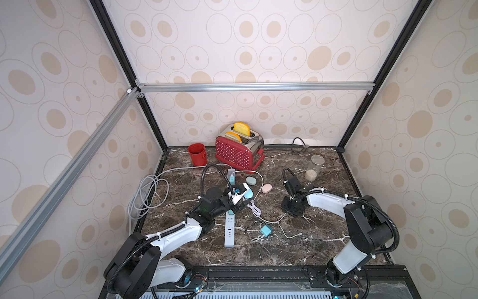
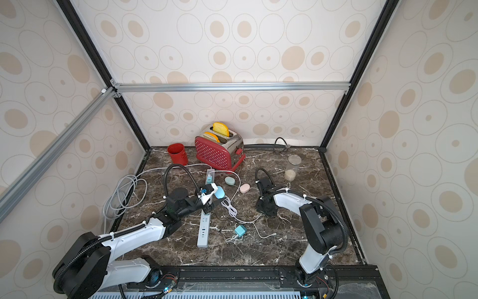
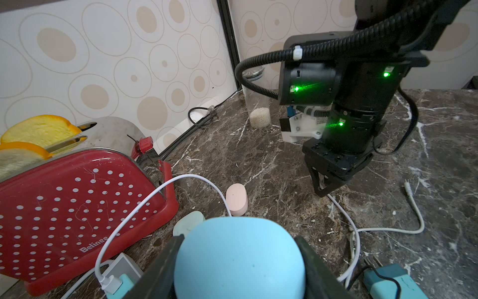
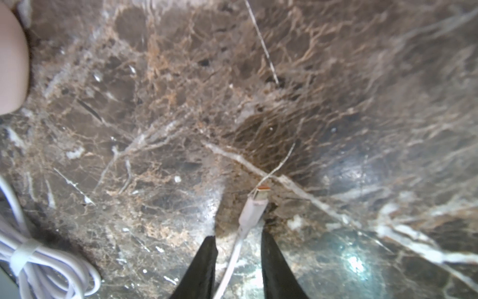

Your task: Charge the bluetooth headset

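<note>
My left gripper [image 1: 241,199] is shut on a light blue headset case [image 3: 239,254], held above the power strip [image 1: 229,234], where a white cable is plugged into a blue adapter at the far end. My right gripper is open, low over the table with its fingers either side of a white cable, whose connector [image 4: 253,211] lies just past the fingertips. A pink case [image 3: 237,199] and a pale mint case [image 1: 251,180] lie behind the left gripper. A blue charger [image 1: 265,231] lies near the front.
A red toaster [image 1: 234,152] and red cup [image 1: 197,154] stand at the back, a glass jar [image 1: 311,174] at the back right. A coiled grey cable [image 1: 142,196] lies at the left, a white cable bundle [image 4: 49,259] between the arms.
</note>
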